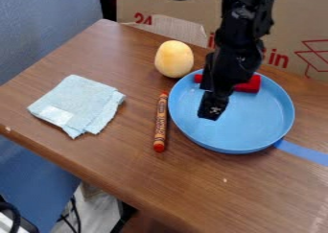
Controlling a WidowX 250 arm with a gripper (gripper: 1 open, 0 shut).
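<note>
The black gripper hangs over a blue plate, its fingertips low above the plate's left-middle part. A red block lies at the back of the plate, partly hidden behind the gripper. Whether the fingers are open or shut is hard to make out. Left of the plate lie a thin orange stick with a red end and, behind it, a yellow rounded object. A folded pale blue cloth lies on the left of the wooden table.
A cardboard box stands along the back. Blue tape runs off to the right of the plate. The table's front half is bare, and its left edge borders a blue surface.
</note>
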